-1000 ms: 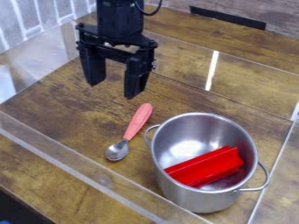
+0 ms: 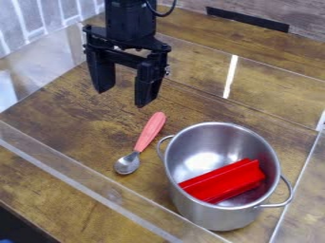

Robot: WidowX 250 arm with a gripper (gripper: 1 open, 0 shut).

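Observation:
My black gripper point(image 2: 124, 84) hangs in the upper middle of the camera view, fingers pointing down, apart from one another with nothing seen between them. Below it a spoon with a pink handle and metal bowl point(image 2: 128, 162) lies on the wooden table point(image 2: 64, 123). To its right stands a steel pot point(image 2: 229, 211) with two handles, holding a red block-like object point(image 2: 219, 182) on its bottom.
Clear strips point(image 2: 127, 209) run along the front and right of the work area. A brick-patterned wall point(image 2: 38, 19) is at the back left. The table left of the spoon and behind the pot is free.

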